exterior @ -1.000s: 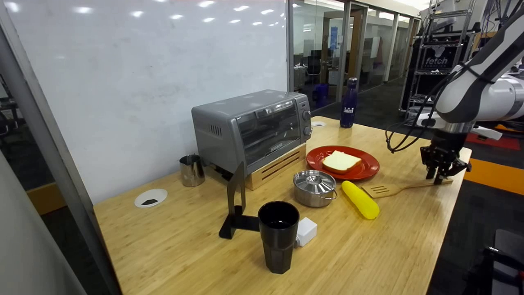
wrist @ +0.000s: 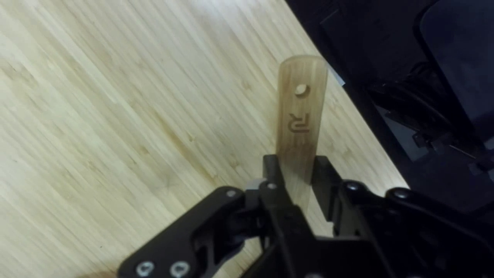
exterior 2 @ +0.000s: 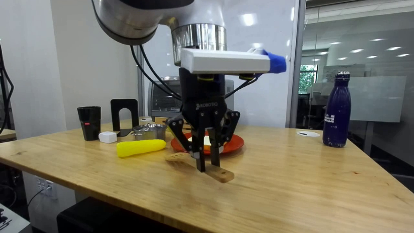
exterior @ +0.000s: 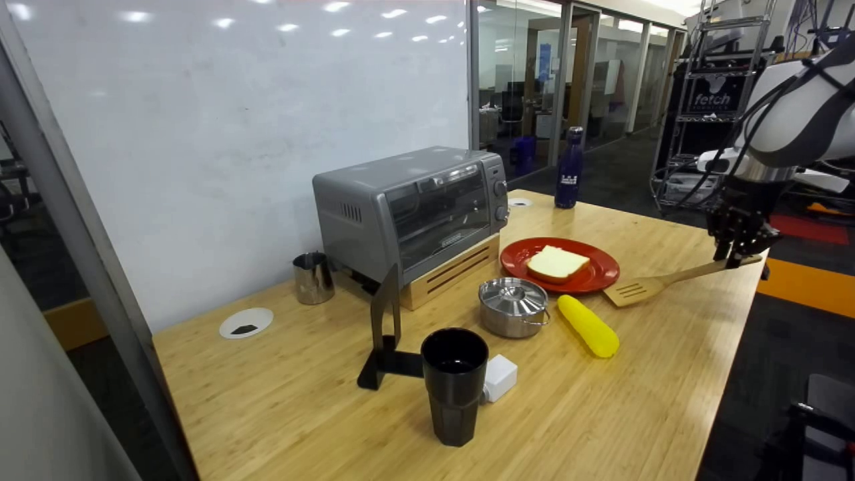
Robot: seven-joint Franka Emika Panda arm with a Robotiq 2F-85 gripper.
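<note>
A wooden spatula with a slotted blade is at the table's right side, its blade toward the red plate. Both fingers of my gripper flank its handle closely in the wrist view, shut on it. The handle's end, with a hole and a mark, sticks out beyond the fingertips. From the other side, the gripper points down over the table with the handle between its fingers. Whether the blade touches the table, I cannot tell. Bread lies on the plate.
A yellow object lies beside the blade, near a lidded pot. The toaster oven and a blue bottle stand farther back. The table's edge is close to the handle's end. Bare table lies toward the bottle.
My gripper and the spatula have moved together, back and to the right in exterior view 1. The blade is now farther from the yellow object. Other tabletop things have stayed put.
</note>
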